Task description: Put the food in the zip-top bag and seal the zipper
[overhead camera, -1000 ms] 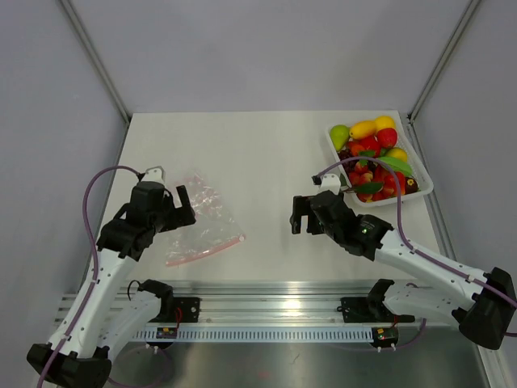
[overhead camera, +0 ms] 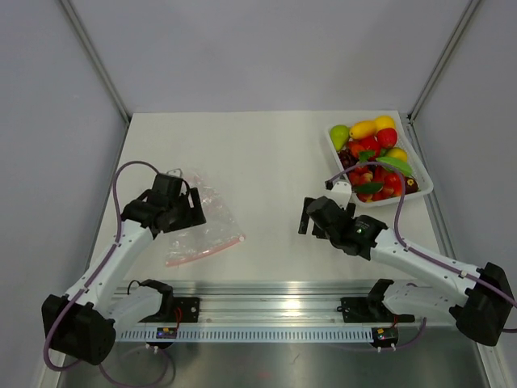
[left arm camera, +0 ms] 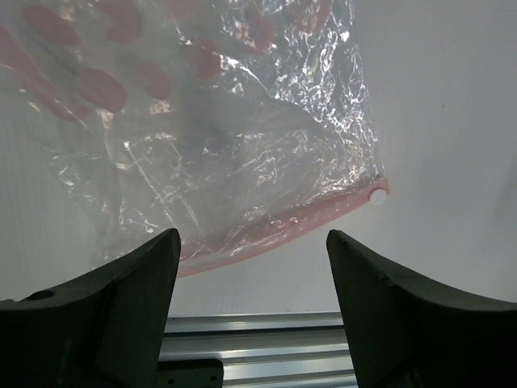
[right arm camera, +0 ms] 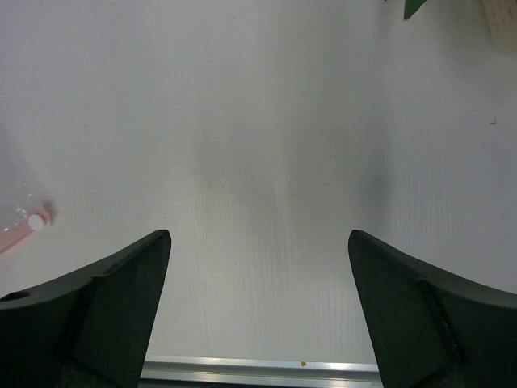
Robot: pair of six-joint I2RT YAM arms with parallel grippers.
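Observation:
A clear zip top bag [overhead camera: 208, 230] with a pink zipper strip lies flat on the left of the table. In the left wrist view the bag [left arm camera: 234, 153] fills the upper part, its strip ending in a white slider [left arm camera: 378, 196]. My left gripper hangs above the bag, its fingers apart and nothing visible between them. Food [overhead camera: 376, 158], fruit and vegetables in red, yellow and green, fills a white bin [overhead camera: 426, 179] at the back right. Left of that bin, my right gripper is open over bare table, nothing between its fingers.
The middle of the white table [overhead camera: 266, 170] is clear. A metal rail [overhead camera: 266, 295] runs along its front edge. Grey walls [overhead camera: 258, 56] stand behind and at both sides.
My left gripper has moved a little to the right and lower over the bag. My right gripper has shifted slightly right. The bag and the food bin have stayed put.

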